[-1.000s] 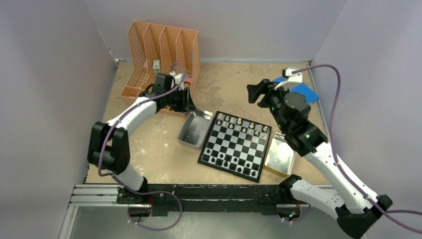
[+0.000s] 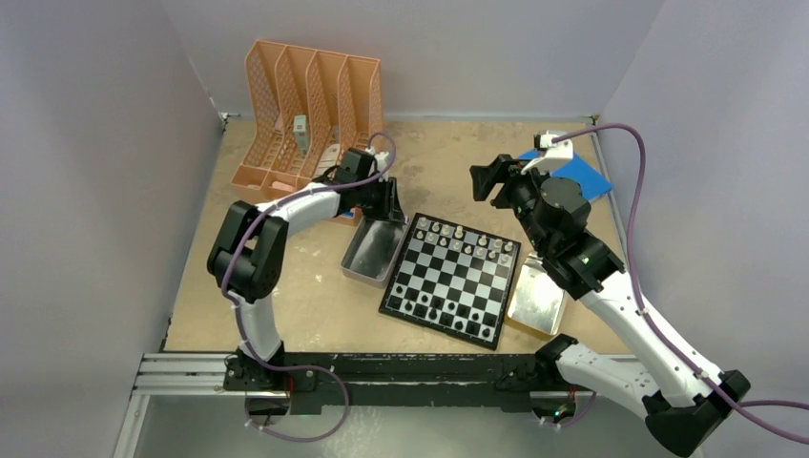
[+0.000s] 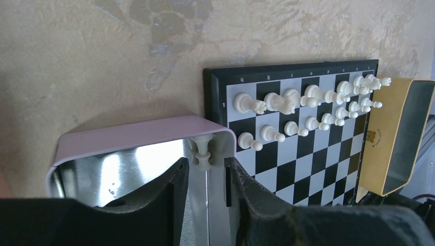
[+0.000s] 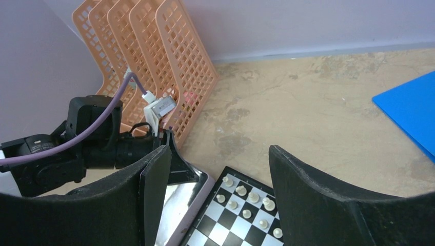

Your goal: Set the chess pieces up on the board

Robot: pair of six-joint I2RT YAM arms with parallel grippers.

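The chessboard (image 2: pixel 448 281) carries white pieces (image 3: pixel 246 105) along its far rows and black pieces (image 2: pixel 434 315) along the near rows. My left gripper is over the metal tray (image 2: pixel 372 250) left of the board, its fingers part open and nothing seen held. A white chess piece (image 3: pixel 203 154) lies inside that tray at its corner, just beyond the fingertips in the left wrist view. My right gripper (image 2: pixel 491 181) hangs high at the board's back right, open and empty.
An orange slotted organizer (image 2: pixel 310 95) stands at the back left. A gold tin (image 2: pixel 537 301) lies right of the board, and a blue mat (image 4: pixel 405 107) at the back right. The table's back middle is clear.
The left arm has swung right, bringing my left gripper over the tray beside the board. The right arm has shifted only slightly.
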